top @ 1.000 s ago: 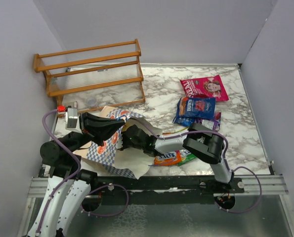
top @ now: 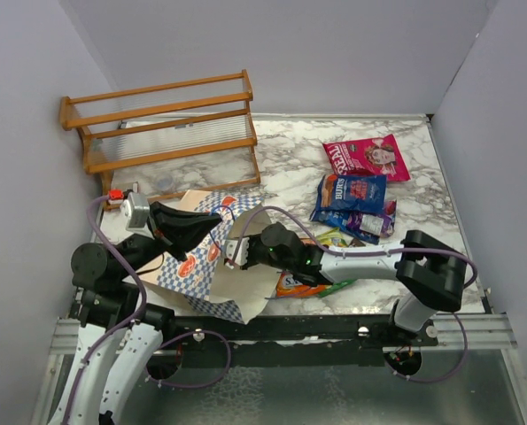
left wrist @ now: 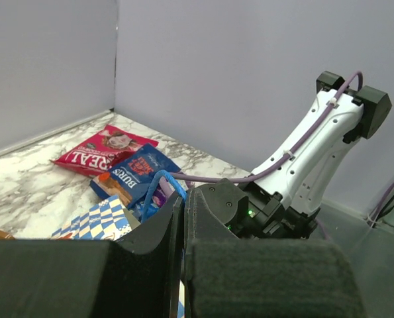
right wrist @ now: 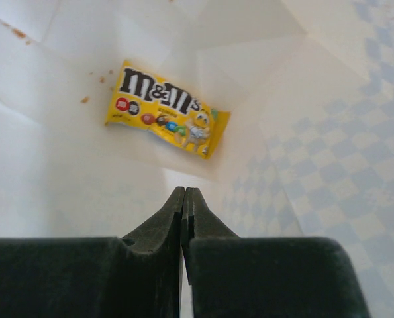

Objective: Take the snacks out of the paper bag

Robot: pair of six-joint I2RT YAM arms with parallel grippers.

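The yellow M&M's packet [right wrist: 167,109] lies inside the white-lined paper bag, beyond the tips of my right gripper. Those fingers are shut with nothing between them. From above, the blue-checked bag [top: 197,270] lies on its side, its mouth facing right, with the right gripper [top: 236,255] at that mouth. My left gripper [top: 212,219] is over the bag's upper edge, shut on the blue bag handle [left wrist: 160,177], which comes out between its fingertips. The packet is hidden in the top view.
Several snack bags lie on the marble table: a red one [top: 367,158], a blue one [top: 352,193], a purple one [top: 374,220] and an orange-green one [top: 291,285] under the right arm. A wooden rack [top: 170,142] stands at the back left.
My right gripper closed in the paper bag without getting hold of the yellow M&M's packet. My right gripper has moved to the right.
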